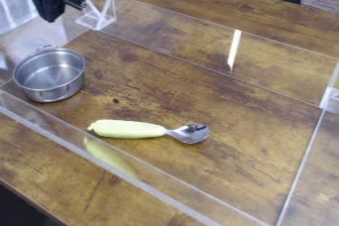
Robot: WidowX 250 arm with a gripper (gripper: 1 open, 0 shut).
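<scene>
My gripper [54, 2] is at the top left, dark and partly cut off by the frame edge, above the steel pot [51, 81]; whether anything is between its fingers is hard to see, but it looks shut. The pot stands on the wooden table at the left, inside clear plastic walls. A metal spoon with a pale yellow handle [126, 129] lies at the lower middle, with its bowl [188, 134] at the right end.
Clear plastic barriers [279, 56] border the work area at the back, right and front. The right of the enclosed table [232, 101] is bare.
</scene>
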